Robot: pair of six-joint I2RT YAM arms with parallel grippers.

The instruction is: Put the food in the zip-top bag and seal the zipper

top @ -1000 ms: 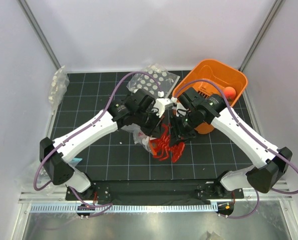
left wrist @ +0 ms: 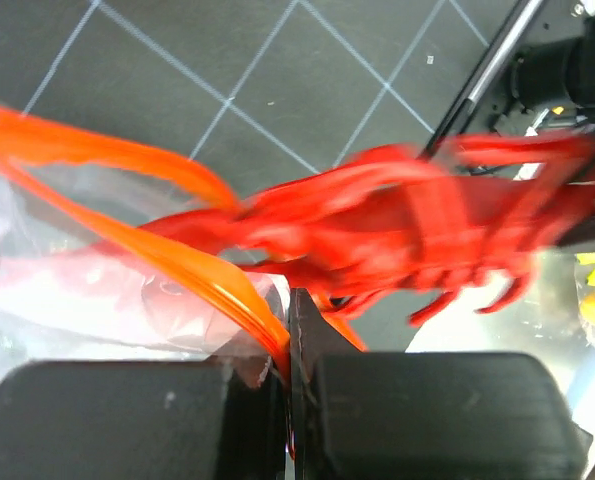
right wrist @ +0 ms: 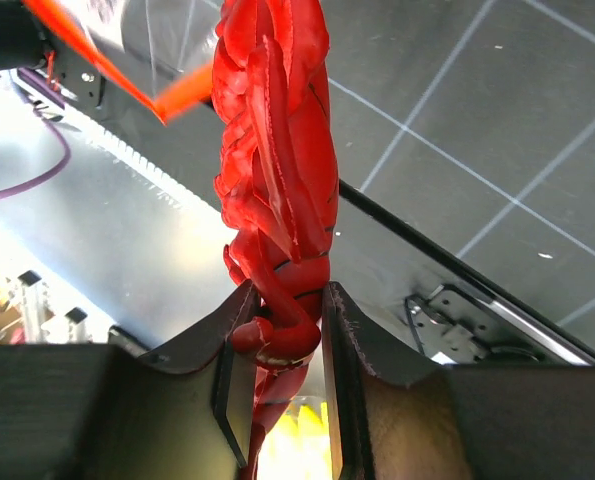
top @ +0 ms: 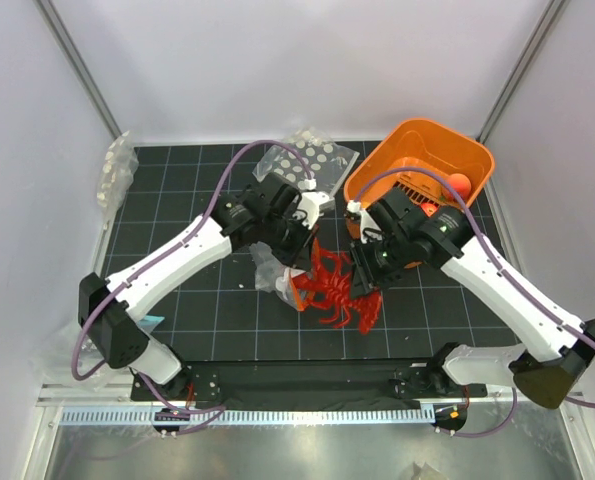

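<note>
A red toy lobster hangs at the middle of the table, its far end within the mouth of a clear bag with an orange zip edge. In the left wrist view the lobster reaches through the open mouth into the clear bag. My left gripper is shut on the bag's orange rim. My right gripper is shut on the near end of the lobster, which stands out long between its fingers. The top view hides both sets of fingertips.
An orange basket holding red round food stands at the back right. A clear bag with white dots lies at the back middle, and another dotted bag lies along the left edge. The left of the dark table is otherwise free.
My right gripper has moved a little toward the table's front and right with the lobster, which now shows more of its body. My left gripper and the bag have shifted slightly.
</note>
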